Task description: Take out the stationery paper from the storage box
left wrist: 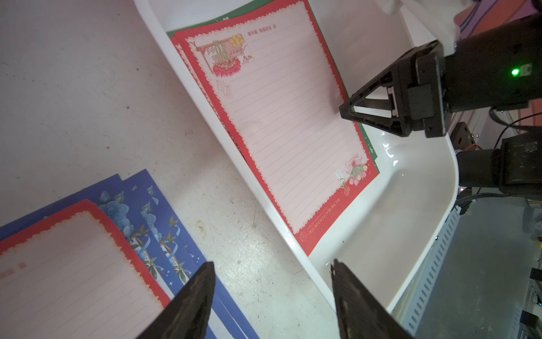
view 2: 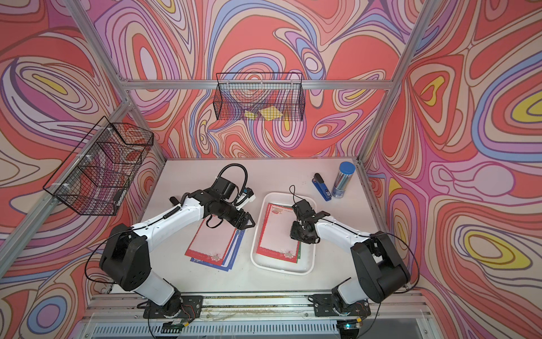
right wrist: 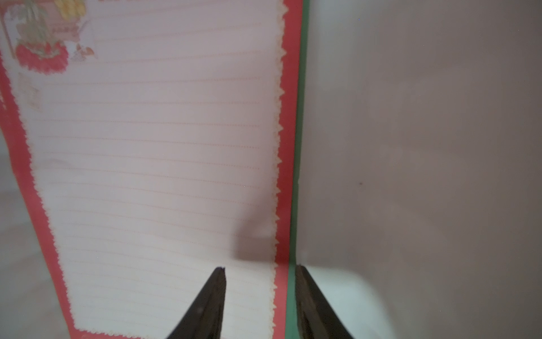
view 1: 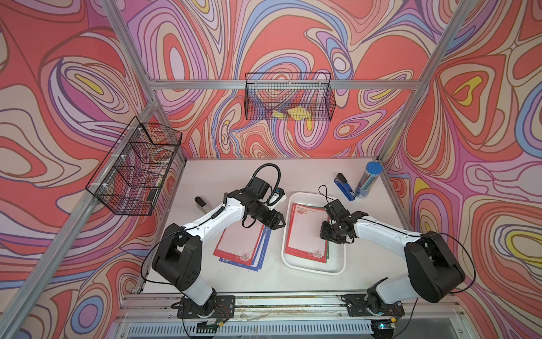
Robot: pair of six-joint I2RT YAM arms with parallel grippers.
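A red-bordered, lined sheet of stationery paper (right wrist: 169,169) lies in the white storage box (view 1: 285,262), with a green sheet (right wrist: 299,141) showing as a thin strip beneath its right edge. In the right wrist view my right gripper has its fingertips apart, on either side of that edge; nothing is clearly pinched. Its contact with the paper cannot be told. My left gripper stands open and empty, outside the box by its left wall. On the table to the left lie another red-bordered sheet (left wrist: 79,271) and blue sheets (left wrist: 163,226) under it.
Behind the box are a blue stapler (view 1: 344,186) and a clear jar with a blue lid (view 1: 369,178). A dark-handled object (view 1: 200,201) lies at the table's left. Wire baskets (view 1: 290,101) hang at the back and left. The back middle table is clear.
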